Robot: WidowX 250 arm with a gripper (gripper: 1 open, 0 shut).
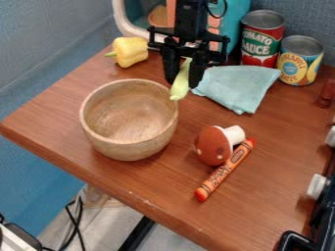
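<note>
My black gripper [181, 61] is raised behind the wooden bowl [128, 128], holding a pale green-yellow elongated item [181, 82] that hangs down just above the table beyond the bowl's back right rim. The bowl looks empty. To its right, a mushroom toy [214, 145] with a red-brown cap lies beside an orange crayon [224, 173].
A light blue cloth [238, 88] lies behind on the right, near a tomato sauce can [262, 41] and a yellow can [301, 64]. A yellow toy [128, 51] is at back left, before a teal toy [232, 15]. The table's left front is clear.
</note>
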